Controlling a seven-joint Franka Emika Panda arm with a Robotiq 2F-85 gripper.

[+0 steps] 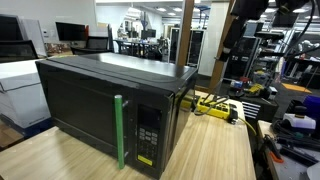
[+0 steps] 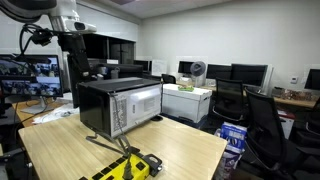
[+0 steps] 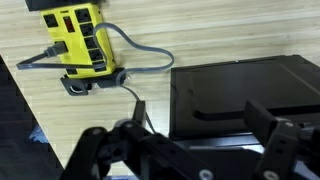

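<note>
A black microwave (image 1: 95, 105) stands on the wooden table, its front toward exterior view 1. A green vertical handle (image 1: 119, 130) runs down the door, which looks closed. Exterior view 2 shows the microwave (image 2: 122, 98) from another side, with the handle hidden. From above, its dark body (image 3: 240, 88) fills the right of the wrist view. My gripper is open, its two dark fingers (image 3: 115, 138) wide apart at the bottom of the wrist view. Nothing shows between them except the microwave, a grey cable and the table below.
A yellow power strip (image 3: 84, 45) with grey and black cables lies on the table beside the microwave. Bare tabletop (image 2: 190, 145) stretches to one side of it. Office chairs (image 2: 270, 125) stand beyond the table.
</note>
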